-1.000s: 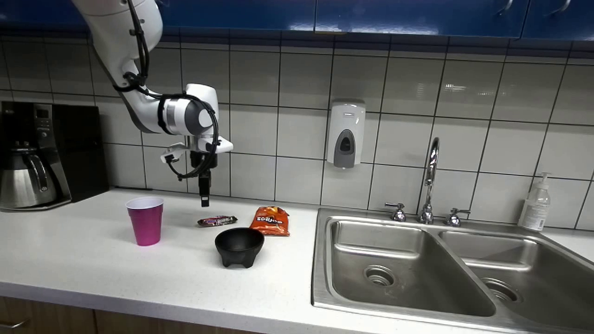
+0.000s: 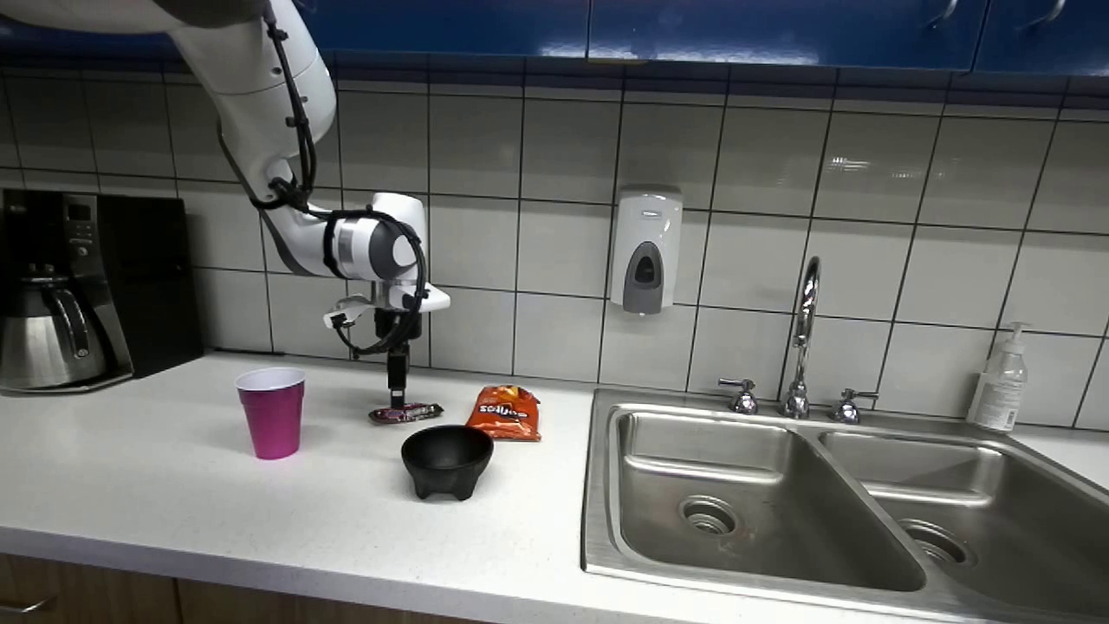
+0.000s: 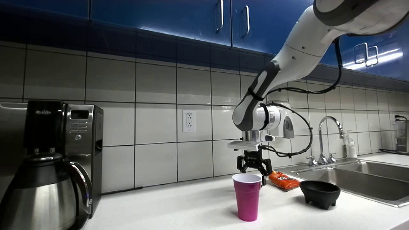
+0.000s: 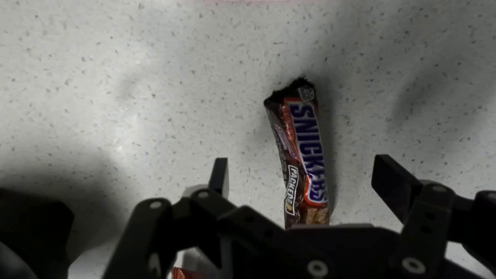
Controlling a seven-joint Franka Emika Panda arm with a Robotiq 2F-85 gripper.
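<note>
A brown Snickers bar (image 4: 302, 153) lies on the counter in the wrist view, between the spread fingers of my open gripper. Neither finger touches it; its lower end is hidden by the gripper body. In exterior view 1 the gripper (image 2: 397, 400) points down just over the bar (image 2: 406, 412). In exterior view 2 the gripper (image 3: 254, 176) is partly behind the pink cup (image 3: 247, 199), and the bar is hidden there.
The cup (image 2: 272, 416) stands left of the bar. A black bowl (image 2: 447, 458) is in front, and an orange Doritos bag (image 2: 506, 414) lies to the right. Farther right is the sink (image 2: 749, 489); a coffee maker (image 2: 99, 281) stands at far left. The front left counter is clear.
My arm has come down and slightly right, bringing the gripper from above the counter to close over the Snickers bar. The objects have not moved.
</note>
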